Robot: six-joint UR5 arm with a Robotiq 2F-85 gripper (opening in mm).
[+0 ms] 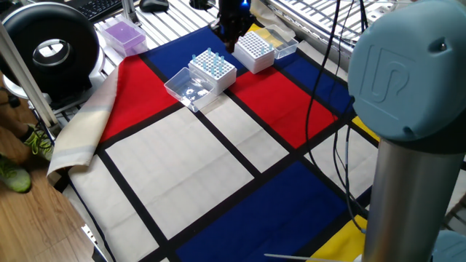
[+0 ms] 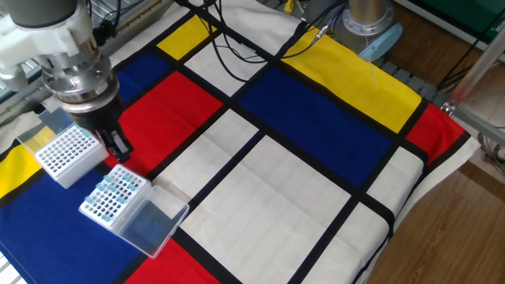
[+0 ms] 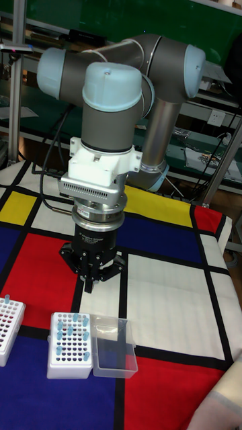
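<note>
Over the two tip racks hangs my black gripper (image 3: 89,285), pointing down; in exterior view 2 its fingers (image 2: 120,146) appear close to both racks. How far apart the fingers stand is hard to make out, and no object shows clearly between them. One white rack (image 1: 212,70) holds several pale blue tips standing in its holes, with its clear lid (image 3: 114,351) folded open beside it. A second white rack (image 2: 71,158) stands near it with mostly empty holes and one blue tip (image 3: 7,297) visible at its edge.
A box with purple contents (image 1: 125,36) sits at the table's far left edge. Loose black cables (image 2: 229,47) hang near the arm's base. The white and blue cloth area (image 1: 182,167) in the middle is clear.
</note>
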